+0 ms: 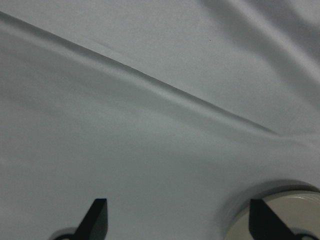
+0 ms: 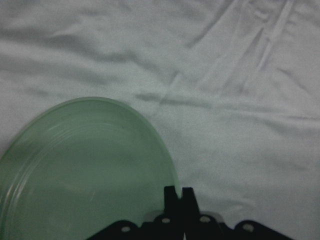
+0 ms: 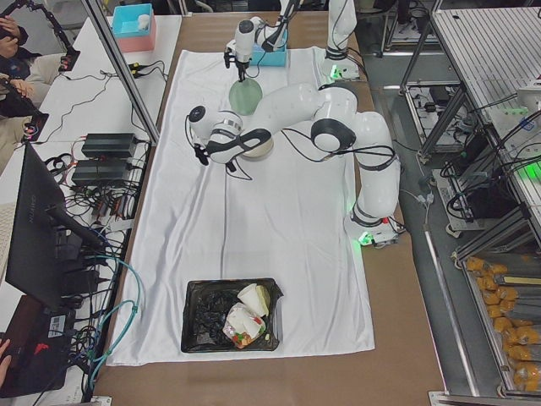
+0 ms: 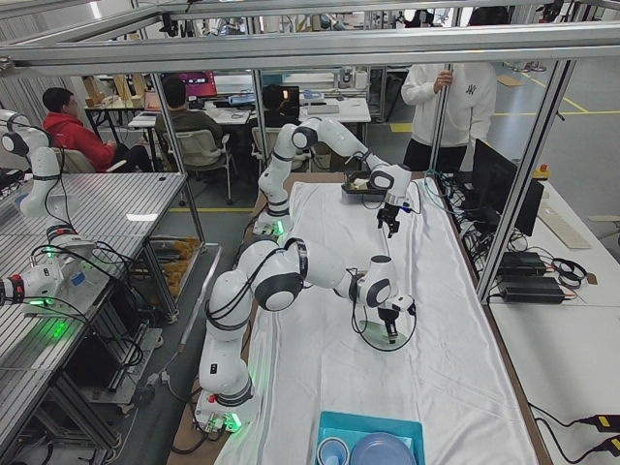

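A green plate (image 2: 75, 165) lies on the white cloth; my right gripper is at its rim, fingers nearly together, shut. Whether the rim is between the fingers is unclear. In the left wrist view my left gripper stands open over bare cloth, nothing between its fingers. A cream round dish (image 1: 280, 215) shows at that view's lower right, beside the left gripper; in the camera left view it is partly hidden under the arm.
A black bin (image 3: 194, 313) with wrappers stands at the cloth's near end. A blue tray (image 4: 417, 446) with dishes stands at the other end. The middle cloth between bin and dishes is clear.
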